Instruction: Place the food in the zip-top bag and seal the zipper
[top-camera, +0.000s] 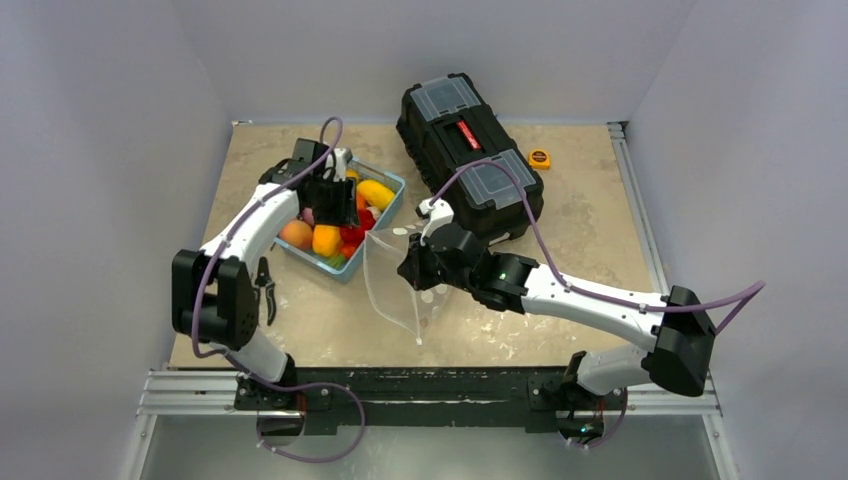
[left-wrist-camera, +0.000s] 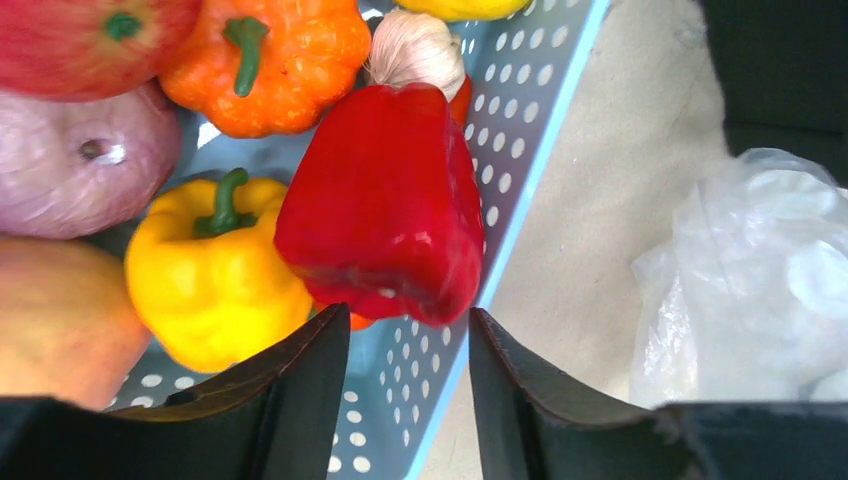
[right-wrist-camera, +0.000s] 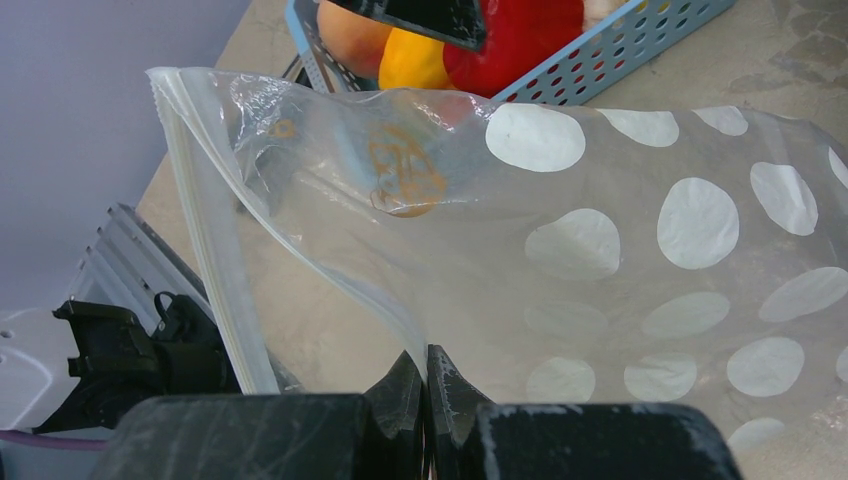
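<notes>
In the left wrist view the glossy red bell pepper (left-wrist-camera: 385, 195) rests in the blue basket (left-wrist-camera: 520, 175), against its perforated wall. My left gripper is over it, fingers (left-wrist-camera: 315, 375) drawn in partway with a gap between them. Nothing is held there; the pepper lies beyond the tips. My right gripper is shut on the rim of the clear zip top bag (right-wrist-camera: 640, 330), printed with white dots. The bag's mouth gapes on the left side of the right wrist view, and no food shows inside.
Beside the red pepper are a yellow pepper (left-wrist-camera: 205, 285), an orange pumpkin (left-wrist-camera: 275, 70), garlic (left-wrist-camera: 418, 50) and an onion (left-wrist-camera: 85, 165). A black toolbox (top-camera: 475, 150) stands behind the bag. Dark pliers (top-camera: 266, 290) lie left of the basket. The table's right side is mostly clear.
</notes>
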